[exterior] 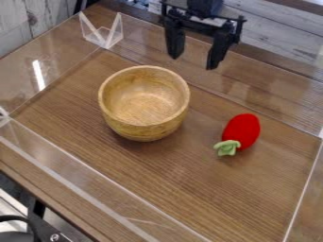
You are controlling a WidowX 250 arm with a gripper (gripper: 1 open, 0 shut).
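The black gripper [195, 49] hangs open at the top centre of the view, with nothing between its fingers. Below it to the left a wooden bowl [144, 102] sits empty on the wooden table [151, 189]. A red object with a green top [241, 130], resembling a strawberry or radish toy, lies to the bowl's right, below and right of the gripper and apart from it.
A clear wire-like or plastic item [101, 28] stands at the back left. The front and right of the table are mostly bare. A dark cable shows at the lower left corner.
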